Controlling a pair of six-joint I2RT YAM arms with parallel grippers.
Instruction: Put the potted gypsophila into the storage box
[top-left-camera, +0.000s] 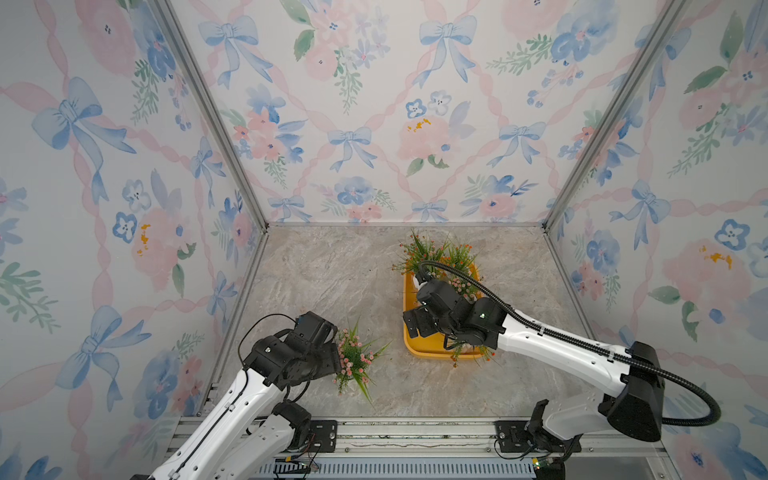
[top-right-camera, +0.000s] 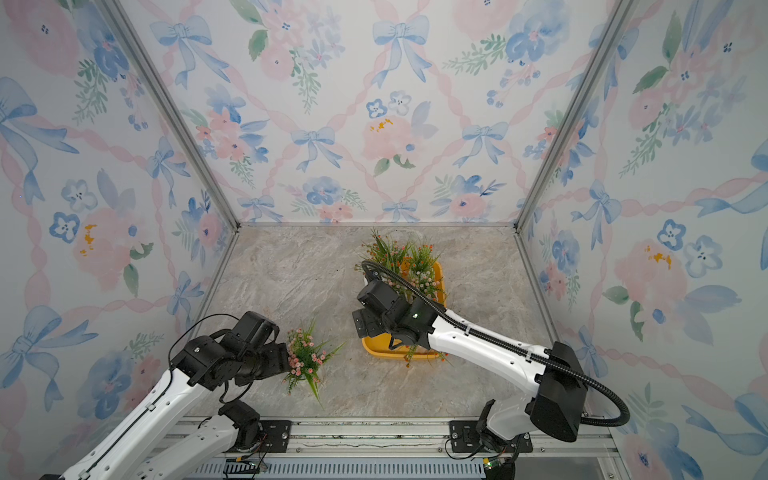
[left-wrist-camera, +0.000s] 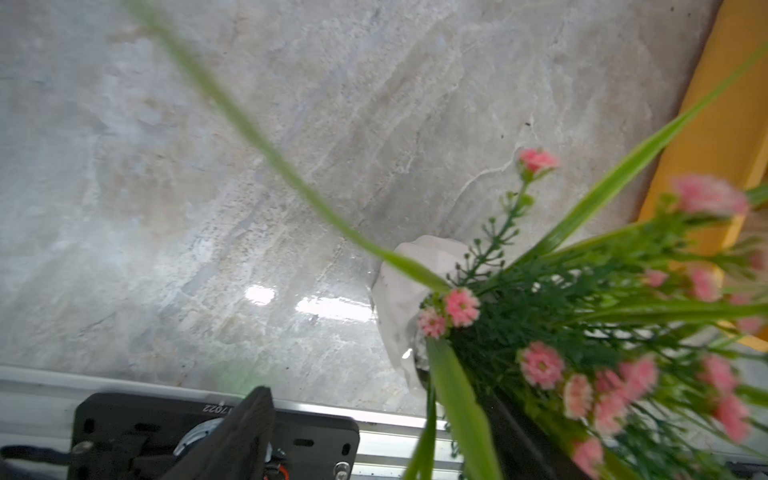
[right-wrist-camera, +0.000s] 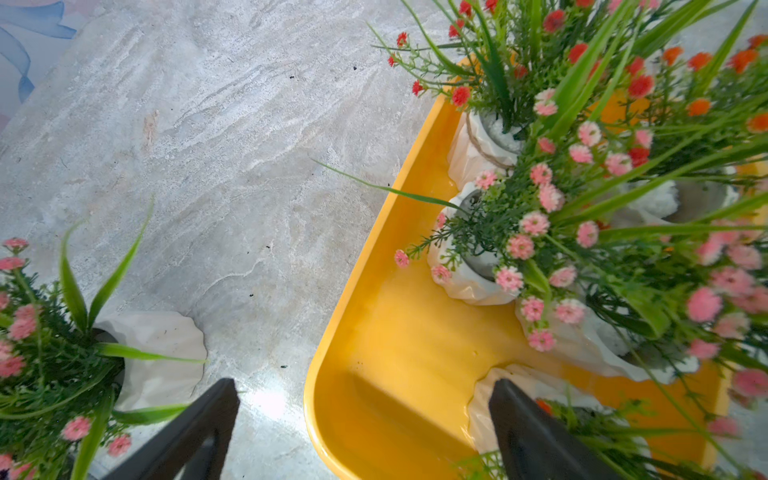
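A potted pink gypsophila in a white pot stands on the marble floor left of the yellow storage box. My left gripper is low at this plant, open, its fingers by the leaves and flowers, partly hidden by them. My right gripper hangs open above the front of the box, nothing between its fingers. The box holds several potted plants with pink, red and orange flowers.
Patterned walls enclose the floor on the back and sides. The floor is clear at the back left and right of the box. A metal rail runs along the front edge.
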